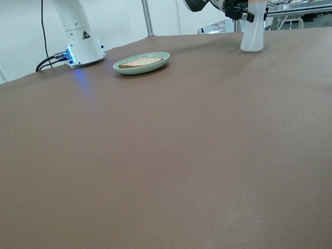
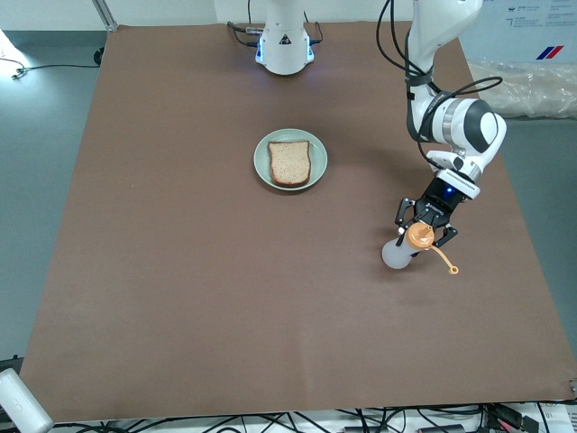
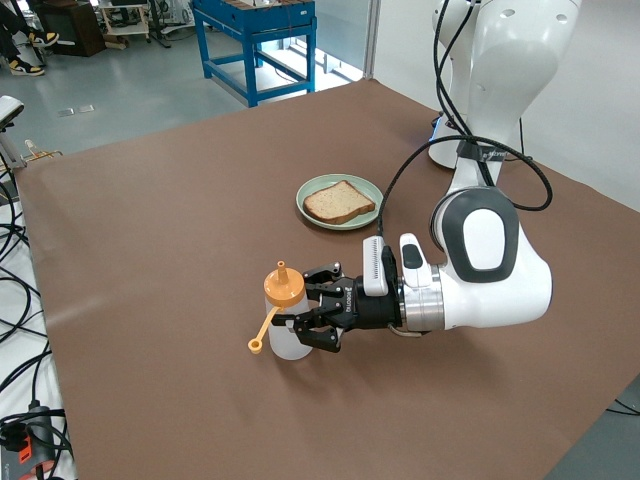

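My gripper (image 2: pixel 424 225) is shut around a translucent bottle (image 2: pixel 398 253) with an orange cap and strap (image 3: pixel 284 285), low over the table right of the plate in the left view; in the top view the bottle (image 1: pixel 252 33) stands upright at the table's far right. A slice of bread (image 2: pixel 289 162) lies on a pale green plate (image 2: pixel 264 167), apart from the bottle. In the right view the bread (image 3: pixel 338 203) is behind my gripper (image 3: pixel 310 306).
The brown table (image 2: pixel 225 298) is mostly clear. A white robot base (image 2: pixel 284 45) stands at the back, with cables. More cables run along the near edge in the left view.
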